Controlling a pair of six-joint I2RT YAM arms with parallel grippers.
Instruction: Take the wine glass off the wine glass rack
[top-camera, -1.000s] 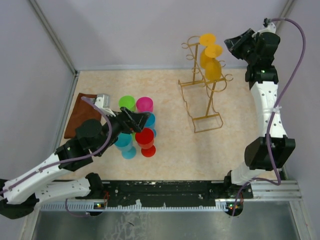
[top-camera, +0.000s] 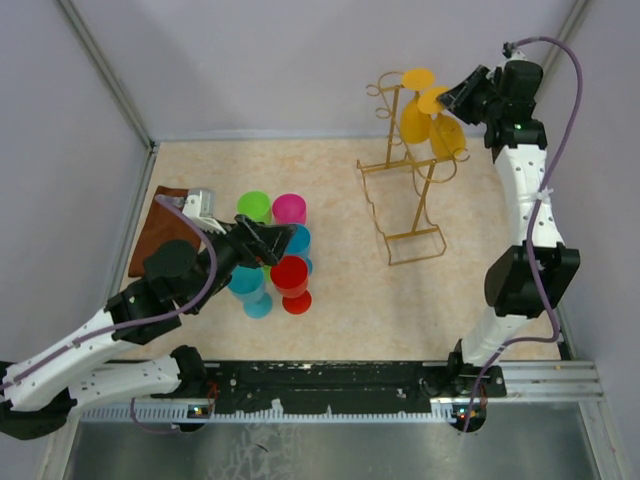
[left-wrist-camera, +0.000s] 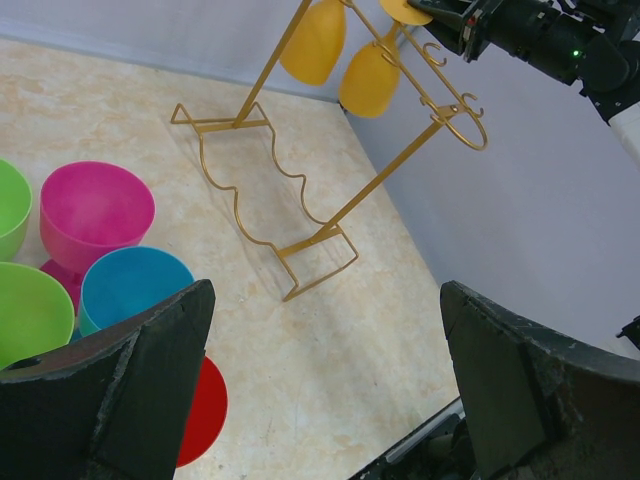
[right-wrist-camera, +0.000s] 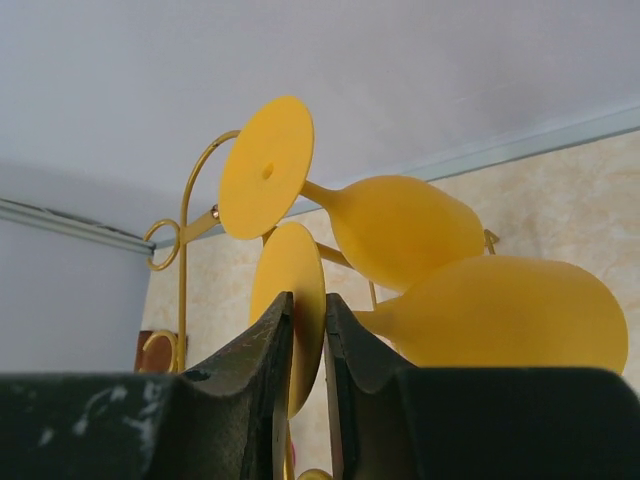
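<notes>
Yellow wine glasses hang upside down from the gold rack (top-camera: 415, 233) at the back right. In the right wrist view my right gripper has its fingertips on either side of the disc base of the nearer glass (right-wrist-camera: 480, 315), close around it; whether it grips firmly is unclear. Another yellow glass (right-wrist-camera: 400, 225) hangs just behind. My left gripper (top-camera: 265, 240) stands open over the coloured glasses at the left, nothing between its fingers.
Pink (top-camera: 289, 205), green (top-camera: 254, 203), blue (top-camera: 247, 285) and red (top-camera: 291, 275) glasses stand at the left, beside a brown cloth (top-camera: 150, 235). The middle front of the table is clear.
My right arm has come left onto the nearer glass's base, and that glass has shifted slightly to the right. The left arm is unchanged.
</notes>
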